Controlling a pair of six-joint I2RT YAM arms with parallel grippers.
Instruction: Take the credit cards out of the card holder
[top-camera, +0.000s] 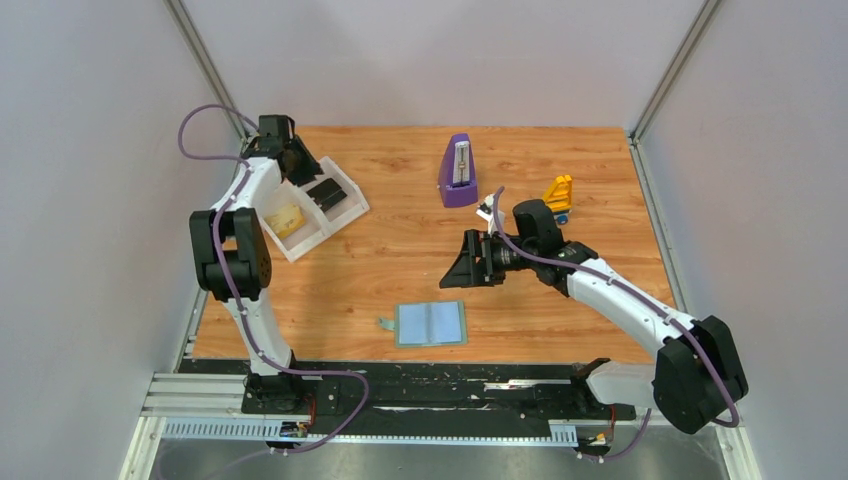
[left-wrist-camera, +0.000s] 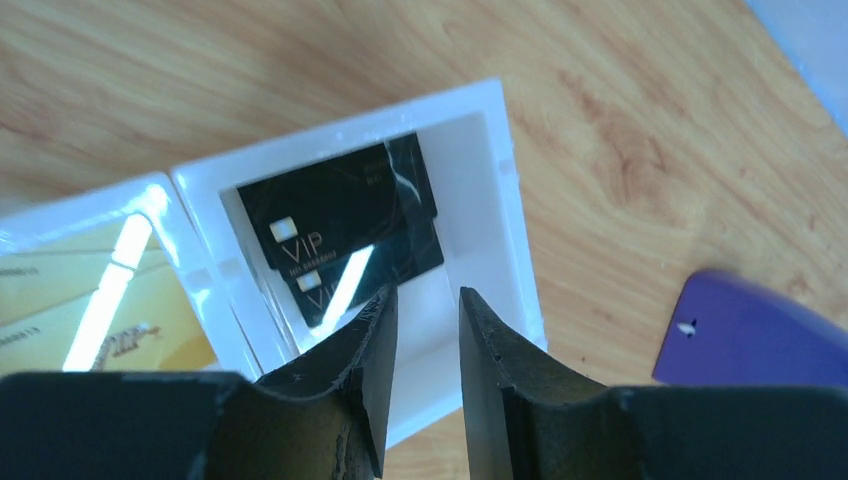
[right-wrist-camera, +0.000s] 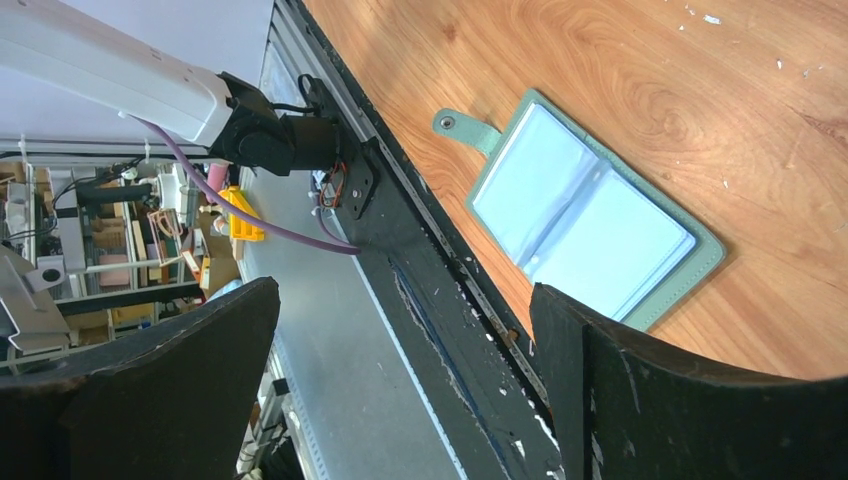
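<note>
Black VIP cards (left-wrist-camera: 340, 200) lie overlapping in one compartment of the white divided tray (top-camera: 354, 210); in the neighbouring one are gold cards (top-camera: 285, 221). Over the tray's far end is my left gripper, its fingers apart with only a gap between them. The black cards lie just beyond its fingertips in the left wrist view. A green card holder (right-wrist-camera: 697, 272) lies open on the table near the front edge, its clear pockets (top-camera: 429, 323) showing pale blue with no card visible. My right gripper (top-camera: 447, 282) stands open above the table behind the holder, holding nothing.
A purple metronome (top-camera: 458, 180) stands at the back middle of the table. To its right is a yellow toy (top-camera: 559, 194), partly behind the right arm. The wood between tray and holder is clear.
</note>
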